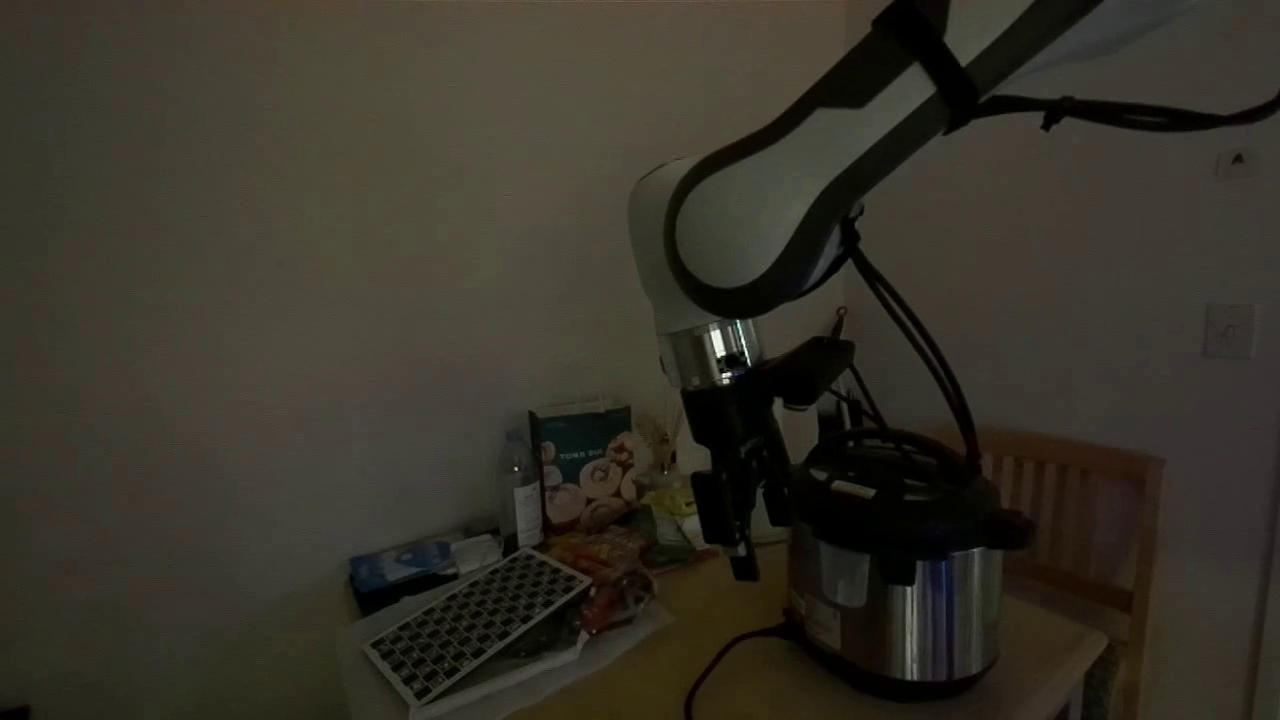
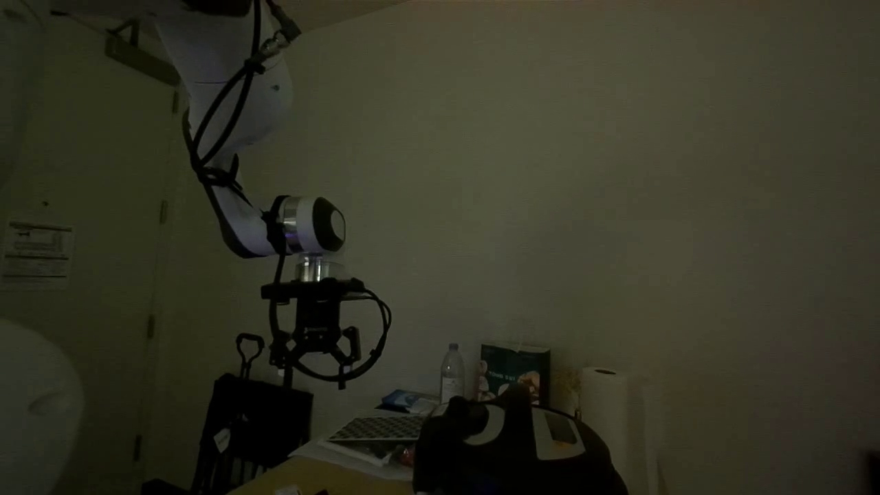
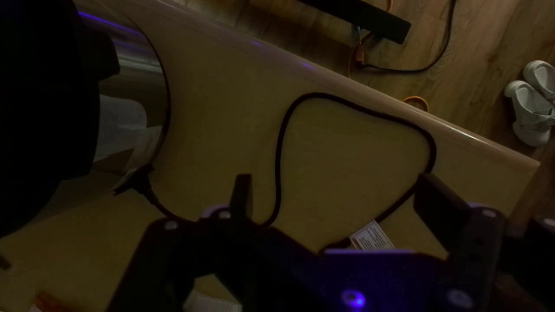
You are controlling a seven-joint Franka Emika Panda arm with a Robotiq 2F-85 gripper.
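My gripper stands open above the table, its two fingers wide apart with nothing held between them in the wrist view. Below the fingers a dark power cord [image 3: 279, 156] loops over the tabletop, with a white label [image 3: 372, 237] on it. The cord leads to a plug at the base of the steel pressure cooker [image 1: 894, 612], which has a black lid [image 1: 894, 486]. In exterior view 1 the gripper appears left of the lid, above table height. Exterior view 2 has the gripper [image 2: 317, 363] hanging in free air, left of the cooker's dark lid [image 2: 511, 445].
A black-and-white grid panel [image 1: 477, 624] lies at the table's left, near snack bags [image 1: 600, 564], a bottle [image 1: 521, 492] and a green box [image 1: 584, 468]. A paper towel roll [image 2: 604, 412] stands at the back. The table edge [image 3: 364, 93] borders the floor. The light is dim.
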